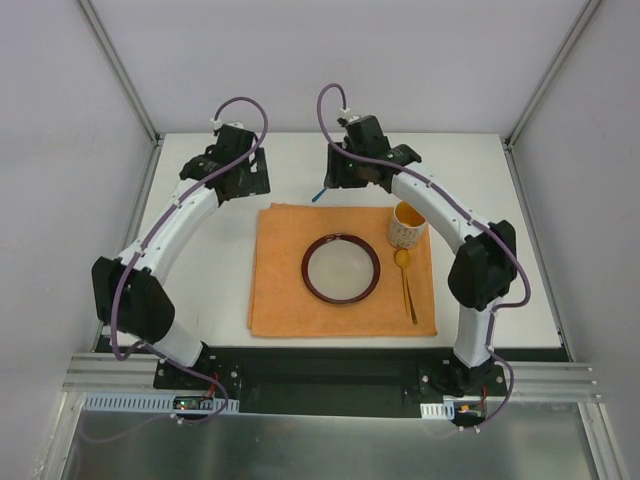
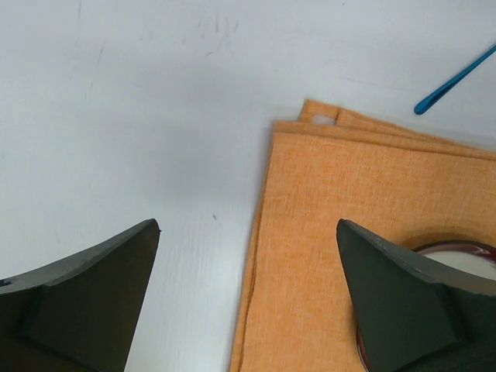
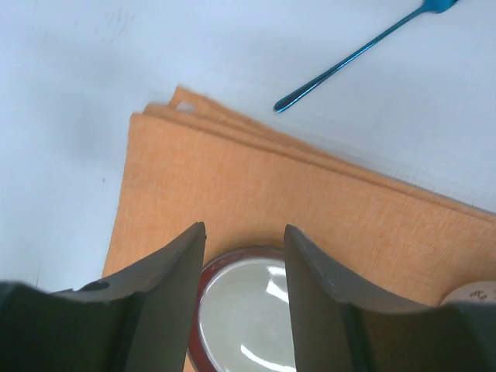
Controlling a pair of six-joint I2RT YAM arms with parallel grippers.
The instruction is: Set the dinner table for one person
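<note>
An orange placemat (image 1: 290,315) lies on the white table. On its middle rests a white plate (image 1: 341,270) with a dark red rim. A golden spoon (image 1: 404,268) lies right of the plate, and a cup (image 1: 404,228) with an orange inside stands at the mat's upper right. Behind the mat, on bare table, is a blue fork (image 3: 349,60), its handle showing in both wrist views. My left gripper is open above the mat's back left corner and bare table. My right gripper hangs open behind the plate, partly hiding the fork from above.
The table (image 1: 180,290) is bare left of the mat, and free room also shows along its right side and back. Walls close in the table on the left, right and back.
</note>
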